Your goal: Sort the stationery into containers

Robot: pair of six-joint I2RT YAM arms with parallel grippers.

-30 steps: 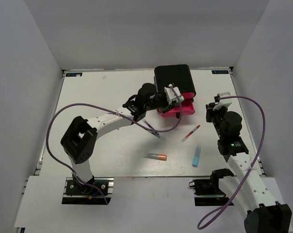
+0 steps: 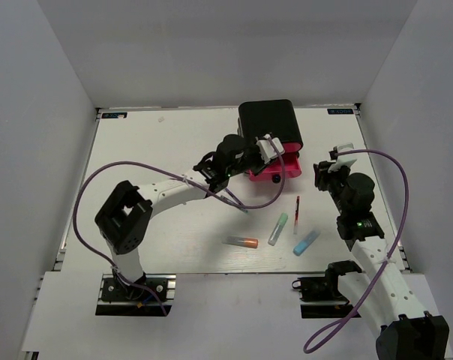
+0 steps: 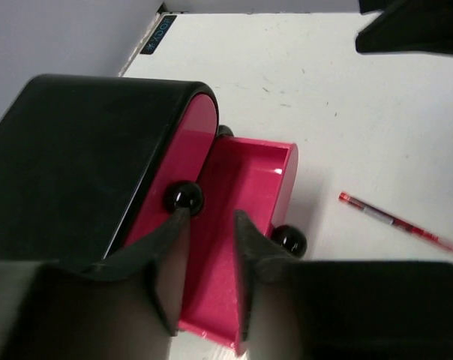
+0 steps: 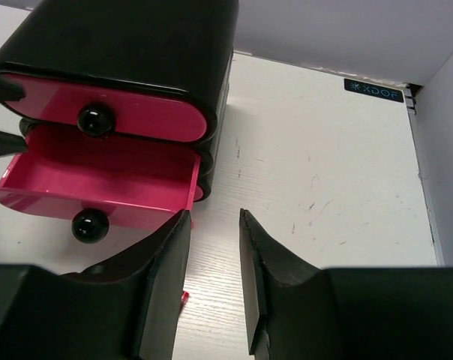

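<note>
A black organizer (image 2: 267, 118) has a pink drawer (image 3: 241, 180) pulled out, its interior looking empty in both wrist views. My left gripper hangs over this drawer, fingers apart, with nothing visible between them. My right gripper is right of the organizer, fingers parted and empty. On the table lie a red pen (image 2: 297, 214), a green tube (image 2: 277, 229), a blue item (image 2: 306, 242), an orange-grey tube (image 2: 240, 241) and dark pens (image 2: 234, 199) partly hidden by the left arm.
The white table (image 2: 136, 142) is clear at the left and at the back right. Grey walls (image 2: 399, 67) bound the back and sides. Cables loop from both arms.
The red pen, blue item and green tube show in different positions, the green tube now lower on the table rather than at the drawer. The left arm has shifted slightly.
</note>
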